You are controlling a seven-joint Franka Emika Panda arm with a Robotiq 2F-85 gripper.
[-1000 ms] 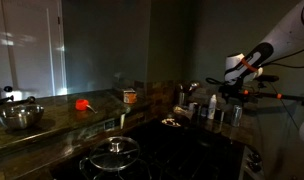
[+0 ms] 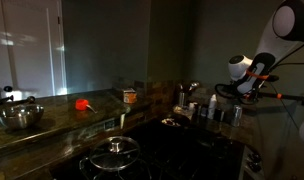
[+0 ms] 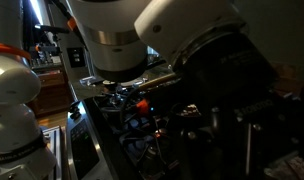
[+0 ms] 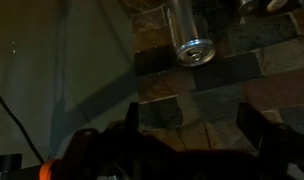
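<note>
My gripper is open in the wrist view, its two dark fingers point(image 4: 264, 128) wide apart with only tiled counter visible between them. A silver can point(image 4: 194, 48) stands on the tiles past the fingertips, near the top of that view, and nothing touches it. In exterior view 1 the gripper point(image 2: 232, 92) hangs at the right over the corner counter, dark and small, above a silvery can-like item point(image 2: 237, 116). Large arm links fill much of exterior view 2, where I cannot make out the fingers.
A white bottle point(image 2: 212, 106) and several other items line the back of the corner counter. A glass-lidded pan point(image 2: 114, 154) sits on the dark stove. Along the left counter are a metal bowl point(image 2: 20, 116), a red item point(image 2: 83, 104) and an orange-and-white tub point(image 2: 129, 96).
The arm has shifted slightly to the right in exterior view 1. The counter items stay where they were.
</note>
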